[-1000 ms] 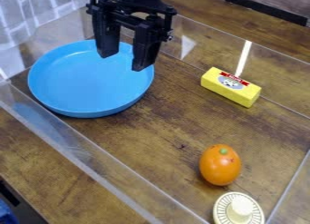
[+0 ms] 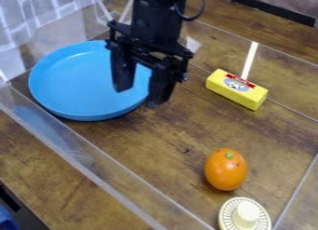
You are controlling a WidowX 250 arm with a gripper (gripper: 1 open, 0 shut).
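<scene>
A black gripper [image 2: 143, 75] hangs in the upper middle, over the right part of a blue plate [image 2: 69, 85]; its two fingers point down, spread apart, with nothing visible between them. To its right lies a yellow box [image 2: 236, 90] with a red and white label. An orange fruit-like object [image 2: 226, 170] rests at the lower right, and a white round object [image 2: 245, 215] with a knob sits at the bottom edge.
A clear wall [image 2: 62, 150] runs along the left side of the dark wooden table. The table's middle [image 2: 162, 150], between the plate and the orange object, is bare.
The gripper has moved down in the view, toward the middle of the table. The objects have not moved.
</scene>
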